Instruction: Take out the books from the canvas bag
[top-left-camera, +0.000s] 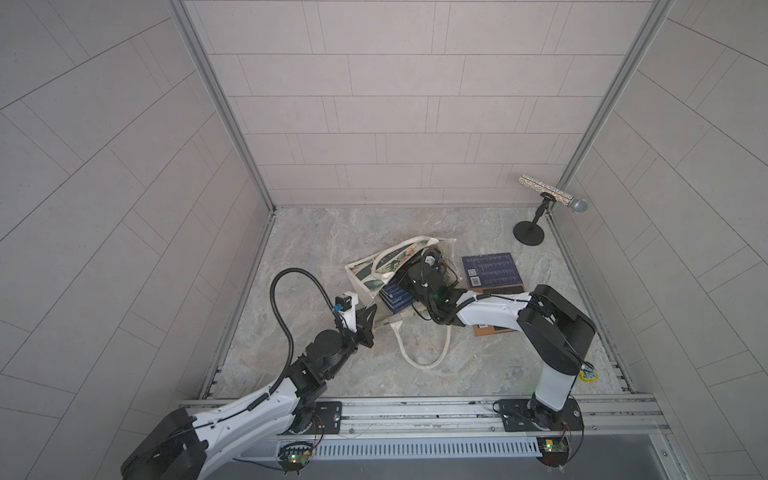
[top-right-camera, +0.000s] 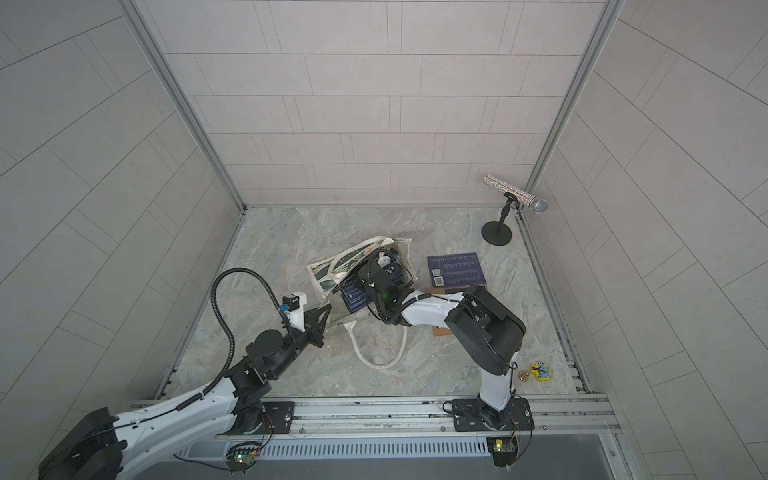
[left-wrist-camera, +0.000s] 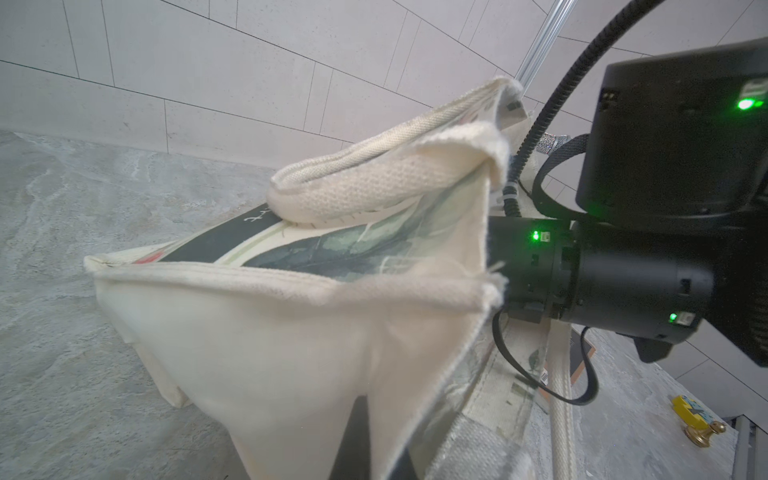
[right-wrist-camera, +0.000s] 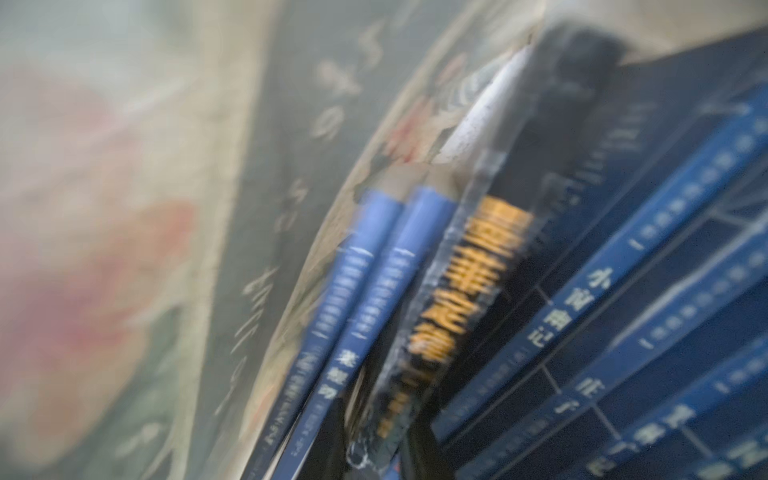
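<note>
The canvas bag (top-left-camera: 364, 276) lies open mid-floor with blue books (top-left-camera: 396, 294) inside. My right gripper is down inside the bag; its view, blurred, shows blue spines and a black book with yellow lettering (right-wrist-camera: 456, 288) between the dark fingertips at the bottom edge. Whether it grips that book I cannot tell. My left gripper (top-left-camera: 364, 324) is shut just left of the bag's front, with the white canvas large in its wrist view and the bag's edge pinched between the fingers.
Removed books (top-right-camera: 454, 268) lie right of the bag. A microphone on a stand (top-right-camera: 496, 232) stands back right, a small yellow object (top-right-camera: 541, 371) front right. Floor at left is clear.
</note>
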